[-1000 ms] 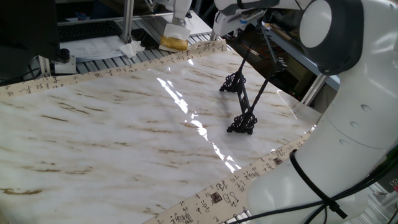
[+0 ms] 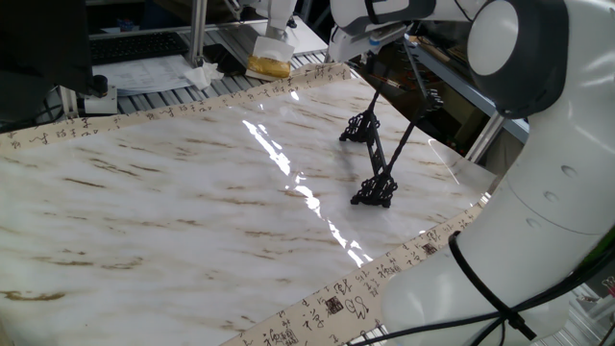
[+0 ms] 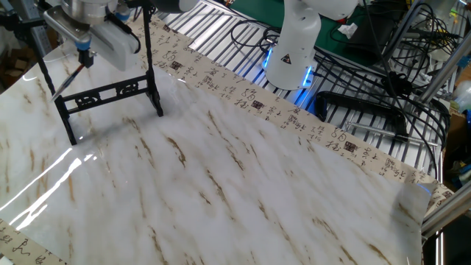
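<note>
A black stand with two ornate feet and an openwork crossbar (image 2: 377, 154) stands upright on the marble-patterned sheet, towards the right in exterior view 1. In exterior view 2 the same stand (image 3: 110, 93) is at the upper left, its posts running up past the arm's hand. My gripper (image 3: 84, 57) is at the upper part of the stand, between its posts in that view. A thin brown stick with a dark tip (image 3: 68, 81) slants down from beside the blue-marked fingertip. Whether the fingers grip it is unclear. In exterior view 1 the gripper (image 2: 373, 42) is mostly hidden.
Most of the marbled sheet (image 3: 243, 184) is bare, bordered by strips with black writing (image 2: 332, 306). A second white robot base (image 3: 291, 62) with blue lights and loose cables lies beyond the border. A keyboard (image 2: 139, 46) and papers are at the back left.
In exterior view 1 the hand has moved slightly down and left near the stand's top, and the upper arm has shifted a little. The stand has stayed where it was.
</note>
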